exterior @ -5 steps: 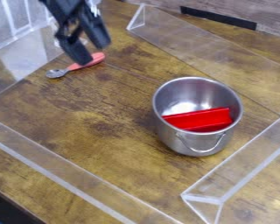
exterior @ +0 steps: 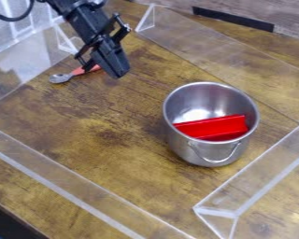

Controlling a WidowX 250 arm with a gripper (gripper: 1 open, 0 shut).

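My gripper [exterior: 107,67] hangs in the upper left over the wooden table [exterior: 102,168], its tips near a spoon [exterior: 64,77] with a reddish handle lying on the table. The gripper's dark body partly hides the handle; whether its fingers are open or shut is too small to tell. A steel pot [exterior: 211,100] stands at the right with a red block [exterior: 212,129] inside.
Clear plastic barriers edge the table at the left, upper right and lower right. The middle and lower left of the table are bare.
The arm has moved down and to the right from higher up at the upper left. The pot and spoon look unmoved.
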